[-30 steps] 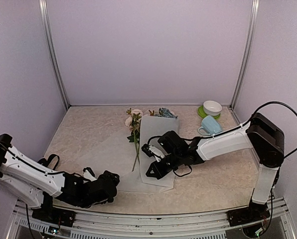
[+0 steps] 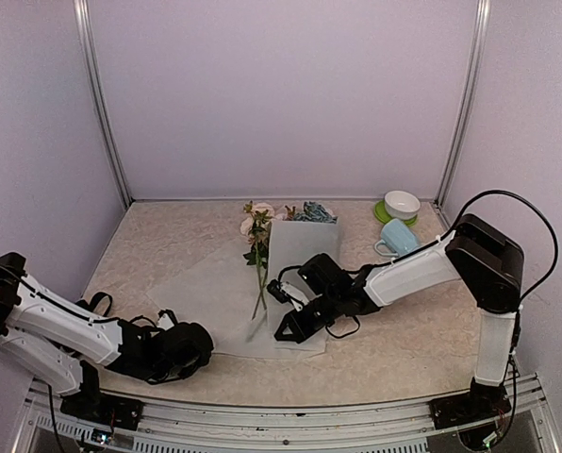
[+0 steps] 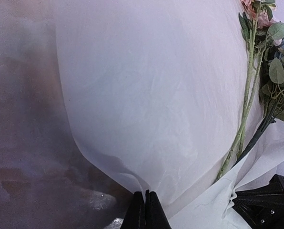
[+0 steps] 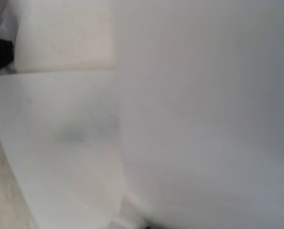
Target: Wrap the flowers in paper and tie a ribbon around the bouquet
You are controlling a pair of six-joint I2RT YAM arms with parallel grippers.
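Observation:
A white wrapping paper [image 2: 206, 302] lies on the table, its right side folded over towards the middle. On it rest pink flowers with green stems [image 3: 247, 100] and blue flowers with a dark stem [image 3: 263, 126]; the lower stem ends are hidden by the fold. In the left wrist view my left gripper is shut on the paper's near left edge, which puckers at the fingertips. My right gripper pinches the folded right side, where the paper creases at its tip. Paper nearly fills the right wrist view, hiding the flowers there.
At the back right stand a white bowl [image 2: 402, 203] on a green plate [image 2: 380, 212] and a light blue mug [image 2: 400, 238]. Bare table [image 2: 158, 245] is free at the left and back left.
My left gripper has drawn slightly left. The paper now covers the stem ends. My right gripper has barely moved.

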